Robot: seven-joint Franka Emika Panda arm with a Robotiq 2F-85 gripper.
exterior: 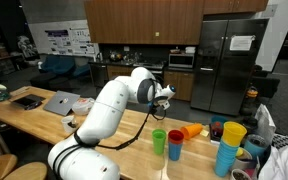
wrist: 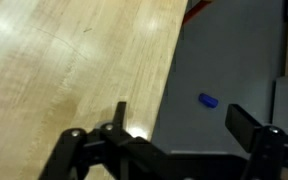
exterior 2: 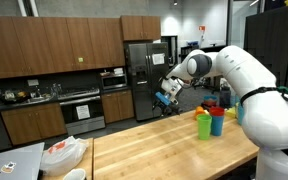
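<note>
My gripper stands open above the edge of the wooden table [wrist: 59, 70], its dark fingers [wrist: 252, 128] wide apart with nothing between them. In exterior view 1 the gripper [exterior: 164, 103] is at the end of the outstretched arm, toward the table's far side. One green cup stands near the arm's base, with a blue cup [exterior: 175, 150] and a red cup [exterior: 175, 136] stacked beside it. An orange object [exterior: 191, 130] lies behind these cups. In the wrist view a small blue thing [wrist: 208, 100] lies on the grey floor [wrist: 199, 75].
Yellow and blue stacked cups [exterior: 230, 145] and a dark bin [exterior: 256, 145] crowd the table's right side. A laptop [exterior: 62, 103] sits at the left. In exterior view 2 a white bag [exterior 2: 64, 155] lies at the left, and the table's middle [exterior 2: 144, 150] is bare.
</note>
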